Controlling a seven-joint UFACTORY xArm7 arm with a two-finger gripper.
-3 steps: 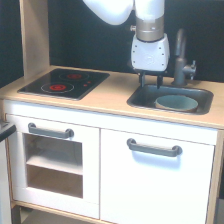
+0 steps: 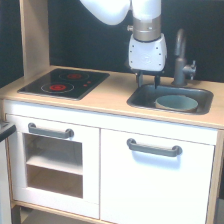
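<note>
A white robot arm comes down from the top centre of the camera view, its gripper hanging just above the left part of the sink. The dark fingers are small; whether anything is between them is hard to tell. A grey-green bowl or pot lies in the sink, right of and below the fingers. A grey faucet stands behind the sink.
A black stovetop with red rings sits left on the wooden counter. Below are a white cupboard door and an open-fronted compartment. The middle counter is clear.
The gripper has shifted very slightly to the left; nothing else has visibly moved.
</note>
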